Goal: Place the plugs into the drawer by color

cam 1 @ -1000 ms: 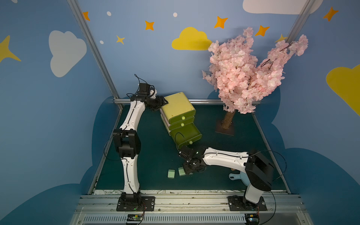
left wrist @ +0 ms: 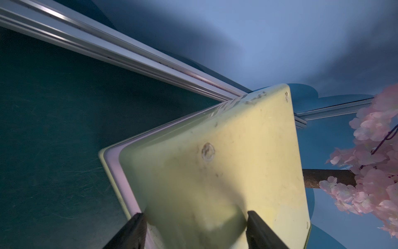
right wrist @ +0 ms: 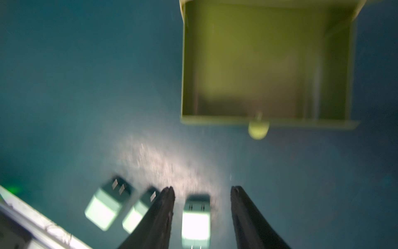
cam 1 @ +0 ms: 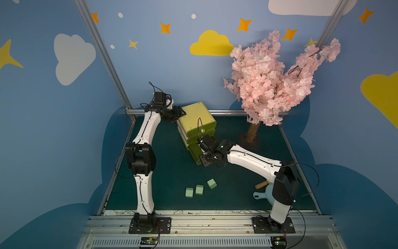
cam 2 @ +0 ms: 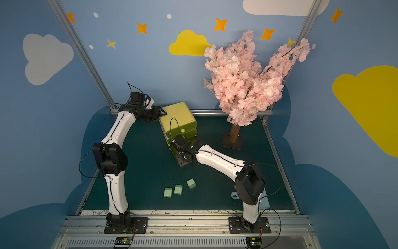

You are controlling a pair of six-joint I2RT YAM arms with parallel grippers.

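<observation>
The yellow-green drawer cabinet (cam 1: pixel 194 116) stands at the back, with its bottom drawer (right wrist: pixel 265 62) pulled out and empty in the right wrist view. Three pale green plugs (cam 1: pixel 189 192) lie on the mat in front. My left gripper is at the cabinet's upper left side, its fingertips apart around that corner. My right gripper is open over the front of the open drawer in the overhead views; in its blurred wrist view a plug shows below, between the fingertips' lines.
A pink blossom tree (cam 1: pixel 269 83) stands at the back right. A light blue object (cam 1: pixel 259 195) and a brown cylinder (cam 1: pixel 261 184) lie at the front right, partly under the right arm. The mat's middle front is mostly clear.
My right gripper has moved up and back from among the plugs to over the drawer, uncovering the rightmost plug. My left arm has not moved.
</observation>
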